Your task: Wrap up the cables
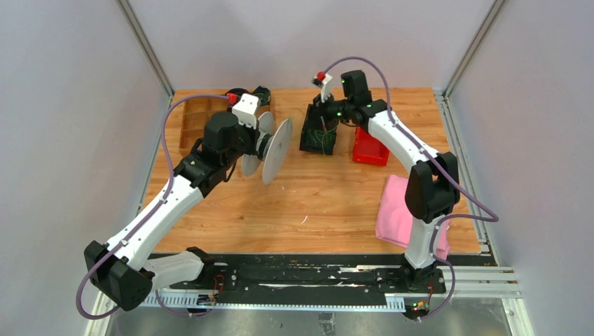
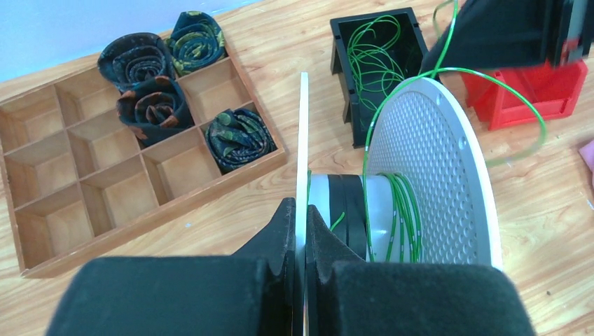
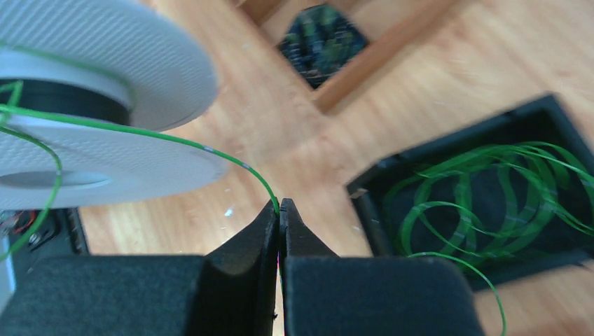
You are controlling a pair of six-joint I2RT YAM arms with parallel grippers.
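The white spool [image 2: 438, 168] is held up above the table by my left gripper, which is shut on the edge of its near disc. Several turns of green cable [image 2: 403, 210] lie around its hub beside a black band. From the spool a strand of cable [image 3: 175, 137] runs in a slack curve to my right gripper, which is shut on it. A loop of slack cable hangs on the spool's outer side. More cable lies coiled in the black bin [image 2: 344, 70]. In the top view my right gripper [image 1: 323, 129] is above that bin.
A wooden divided tray [image 2: 140, 203] with several rolled dark cloths [image 2: 242, 140] stands at the back left. The red bin [image 1: 370, 148] is right of the black one, and a pink cloth [image 1: 392, 210] lies at the front right. The middle of the table is mostly clear.
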